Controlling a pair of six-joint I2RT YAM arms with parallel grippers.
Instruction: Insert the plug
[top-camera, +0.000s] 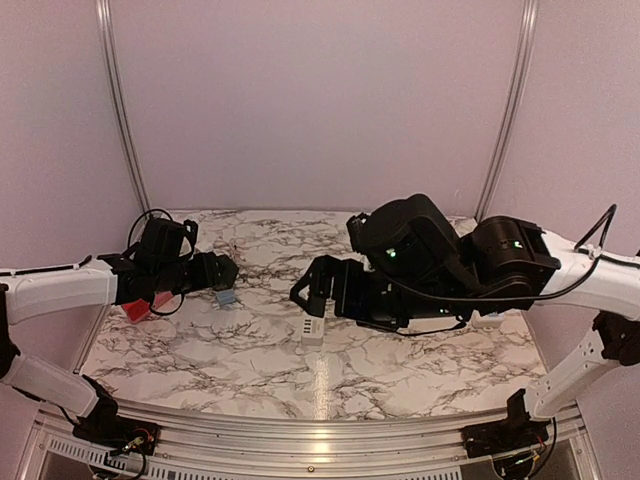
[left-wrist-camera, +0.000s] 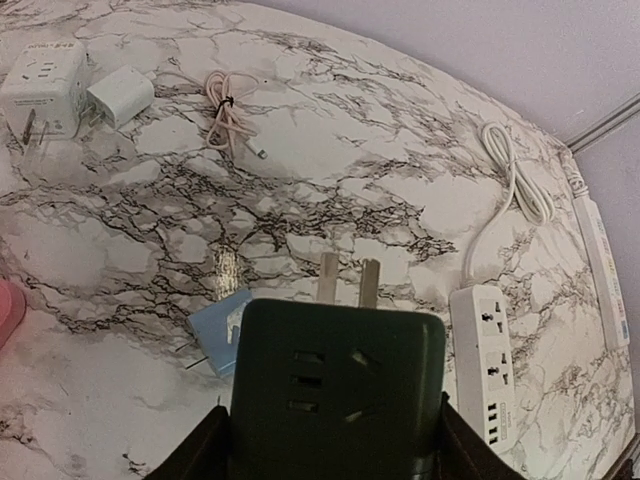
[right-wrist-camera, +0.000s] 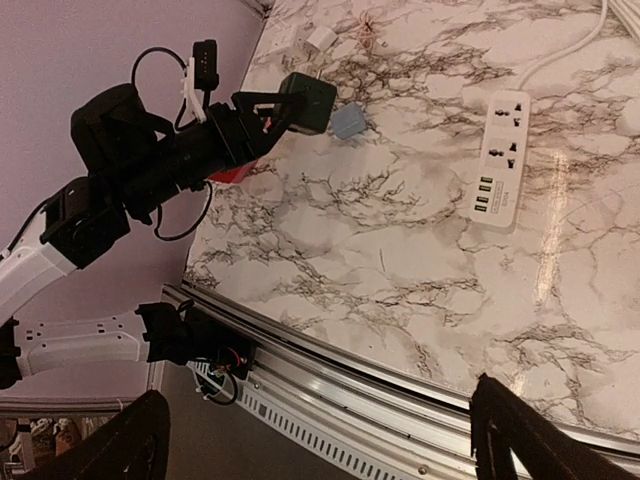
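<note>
A dark green cube plug (left-wrist-camera: 335, 385) with two metal pins is held in my left gripper (top-camera: 222, 270), which is shut on it above the table's left side. A white power strip (right-wrist-camera: 498, 155) with sockets and USB ports lies mid-table; in the top view my right gripper (top-camera: 312, 290) hangs above it, partly covering it. The right gripper stands open, its fingers at the bottom of the right wrist view with nothing visible between them.
Near the plug are a light blue block (left-wrist-camera: 212, 330), white chargers (left-wrist-camera: 45, 85), a pink cable (left-wrist-camera: 230, 120) and a red object (top-camera: 138, 308). Another white strip (left-wrist-camera: 600, 270) lies at the right. The front middle is clear.
</note>
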